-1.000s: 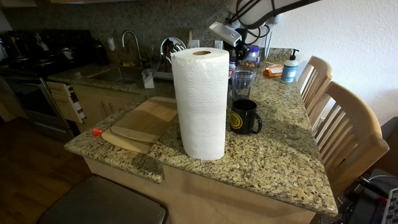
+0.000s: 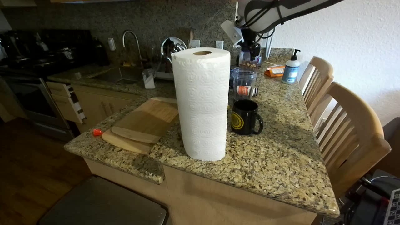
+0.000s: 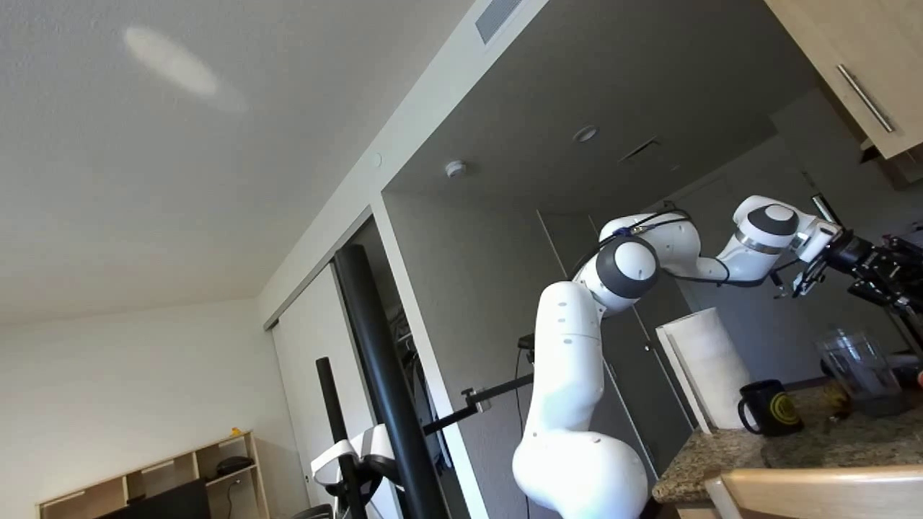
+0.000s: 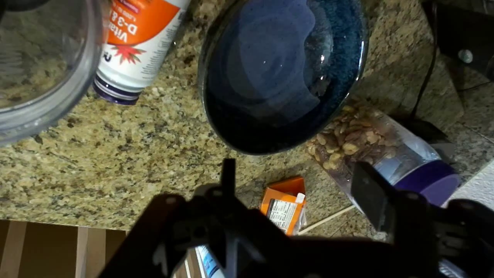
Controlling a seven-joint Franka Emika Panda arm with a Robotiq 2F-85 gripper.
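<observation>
My gripper is open, its two dark fingers (image 4: 228, 178) wide apart with nothing held between them. In the wrist view it hangs over the counter, on the near side of a glossy blue bowl (image 4: 273, 69). A white and orange vitamin bottle (image 4: 139, 44) lies on its side between that bowl and a clear cup (image 4: 92, 60). Exterior view 1 shows the bottle (image 2: 244, 90) through the cup's clear wall. There, my gripper (image 2: 255, 53) is above and behind the cup, beside the nut jar. The bowl is mostly hidden from that side.
Close to my right finger lies a purple-lidded nut jar (image 4: 356, 139); an orange packet (image 4: 283, 204) is between the fingers' lines. A black mug (image 2: 245, 118) and a tall paper towel roll (image 2: 202, 108) stand nearer the counter's end. Open counter lies right of the mug.
The arm has shifted right in exterior view 1, covering part of the nut jar. The bottle now shows lying behind the cup's wall; earlier, only a red and white patch showed beside the roll.
</observation>
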